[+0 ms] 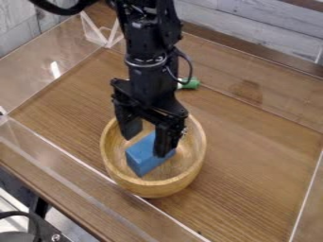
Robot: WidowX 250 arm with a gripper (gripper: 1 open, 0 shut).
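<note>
My black gripper [144,132] hangs open over a round wooden bowl [177,186], its fingers reaching down into it on either side. A blue block [144,163] lies inside the bowl just below and between the fingertips, partly covered by the right finger; whether the fingers touch it I cannot tell.
A small green object [190,83] lies on the wooden table [252,151] behind the arm. A pale wall or rim runs along the top left. The table to the right of the bowl is clear. A black cable [19,216] shows at the bottom left.
</note>
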